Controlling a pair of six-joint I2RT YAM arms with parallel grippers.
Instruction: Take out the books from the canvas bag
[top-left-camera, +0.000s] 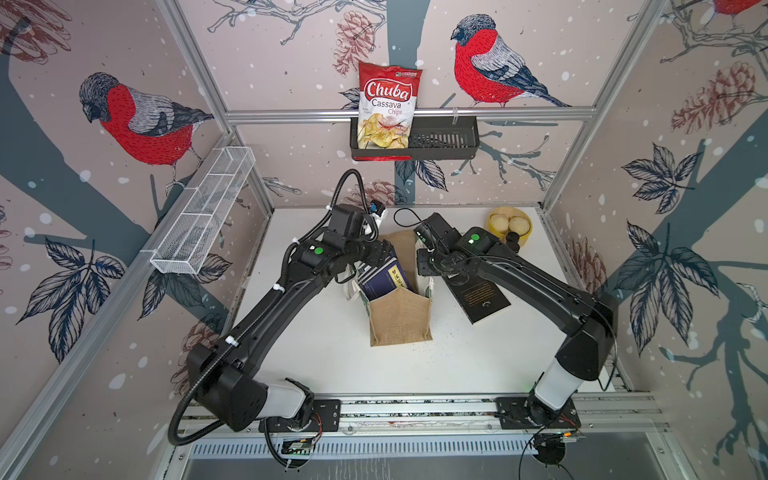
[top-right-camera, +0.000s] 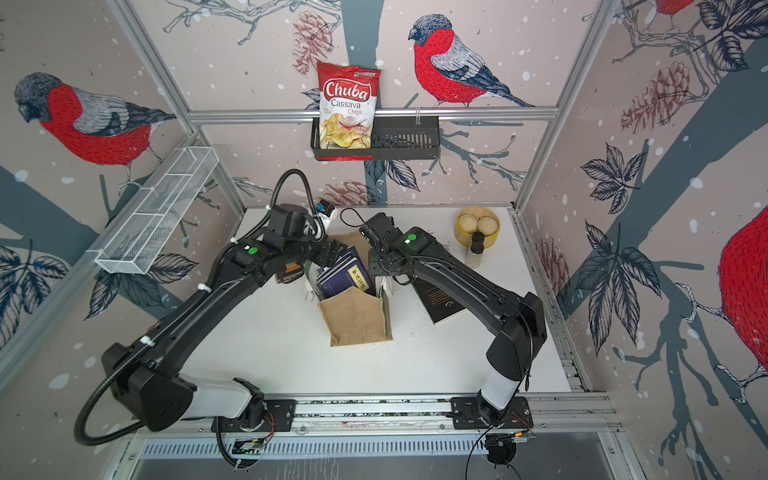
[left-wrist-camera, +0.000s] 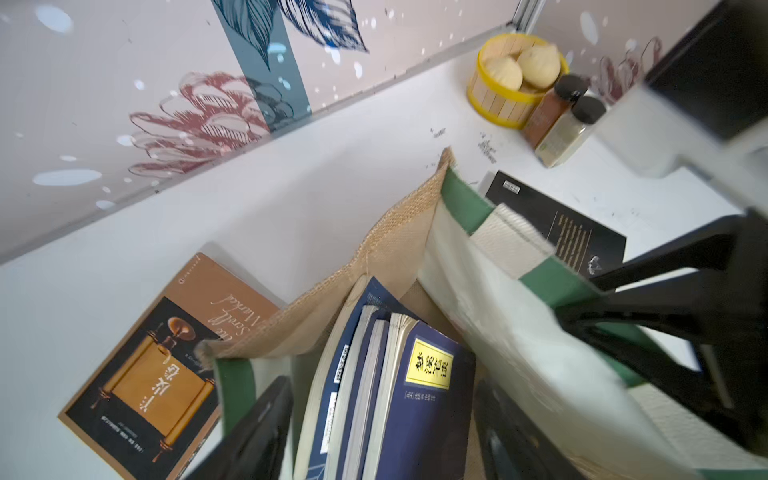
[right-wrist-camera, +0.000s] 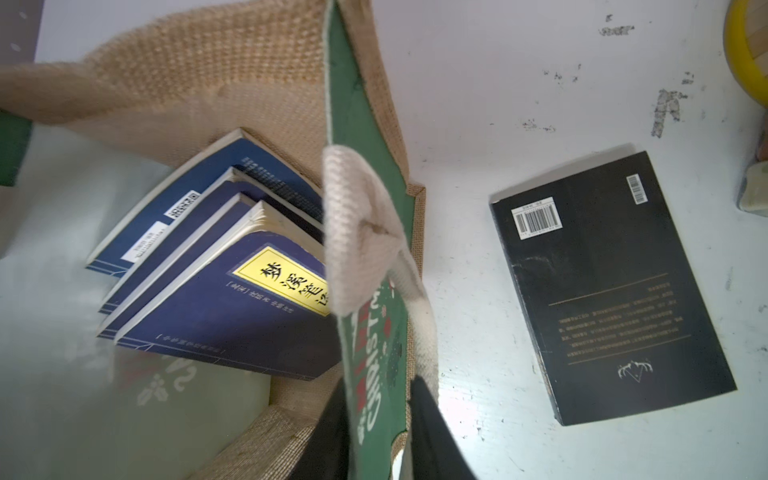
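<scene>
The canvas bag (top-left-camera: 400, 317) stands on the table with its mouth up. Inside lean several dark blue books (left-wrist-camera: 428, 400), one with a yellow title label. Over them is my left gripper, its fingers (left-wrist-camera: 268, 436) part open, nothing held between them. My right gripper straddles the bag's right side wall, whose green edge and pale handle (right-wrist-camera: 364, 232) run between its parted fingers; whether they touch it I cannot tell. A black book (right-wrist-camera: 612, 288) lies flat on the table right of the bag; a brown-and-black book (left-wrist-camera: 164, 364) lies left of it.
A yellow basket of buns (left-wrist-camera: 516, 76) and two shaker bottles (left-wrist-camera: 564, 120) stand at the back right. A chips bag (top-left-camera: 386, 108) sits on the rear wall shelf (top-left-camera: 444, 144). The front table area (top-left-camera: 464, 364) is clear.
</scene>
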